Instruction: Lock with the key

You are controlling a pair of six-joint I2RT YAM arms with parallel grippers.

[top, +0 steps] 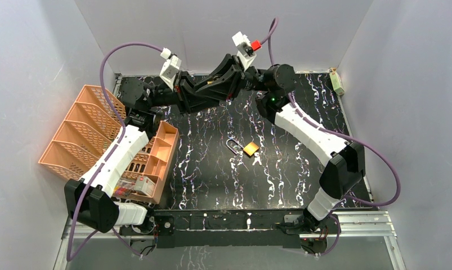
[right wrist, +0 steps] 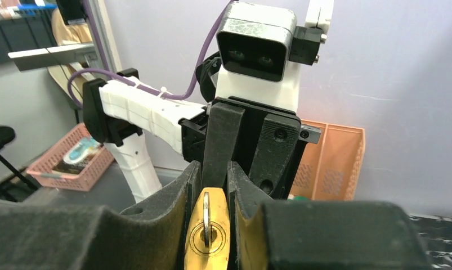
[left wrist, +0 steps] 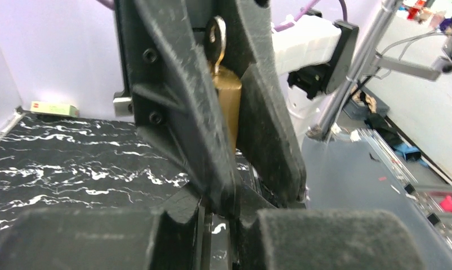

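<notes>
In the right wrist view, a brass padlock (right wrist: 194,253) is clamped in my right gripper, which is shut on its body. A key (right wrist: 207,216) stands in its keyhole, seen edge-on. From the left wrist view, the key's round head (left wrist: 216,40) sticks up out of the brass body (left wrist: 228,98) between the right fingers. My left gripper is shut below the right fingertips, with a narrow strip between its pads, apparently the padlock's shackle. Most of the shackle is hidden. Both grippers overlap in the top view, high over the table.
Another small brass padlock (top: 251,148), its shackle beside it, lies on the black marbled table. An orange compartment bin (top: 166,152) stands at the left. A pale green box (top: 336,82) sits at the far right corner. Much of the tabletop is clear.
</notes>
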